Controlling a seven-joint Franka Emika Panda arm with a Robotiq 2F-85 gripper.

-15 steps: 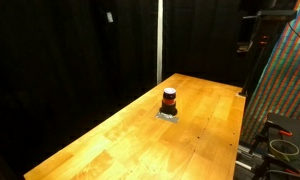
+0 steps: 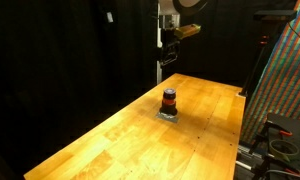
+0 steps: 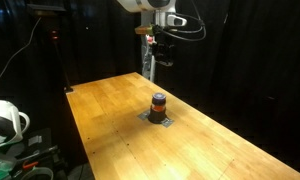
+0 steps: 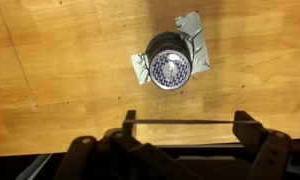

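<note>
A black cylindrical object (image 2: 169, 101) with a red-orange band stands upright near the middle of the wooden table. Grey tape (image 4: 195, 42) lies around its base. From above, in the wrist view, the round patterned top of the cylindrical object (image 4: 170, 68) shows. My gripper is open, its fingers wide apart at the bottom of that view. A thin dark line spans from one finger to the other; what it is I cannot tell. In exterior view 1 the gripper (image 2: 170, 57) hangs well above the table, behind the cylinder and not touching it.
The wooden table (image 3: 180, 155) is otherwise clear on all sides of the cylinder. Black curtains (image 2: 70, 60) stand behind it. Dark equipment (image 2: 283, 148) sits off the table's right side in exterior view 1.
In exterior view 1 the arm's dark gripper was at the top right about a second ago, and now the arm shows at the top, near the middle. It has since moved left and slightly lower. The cylinder has not moved.
</note>
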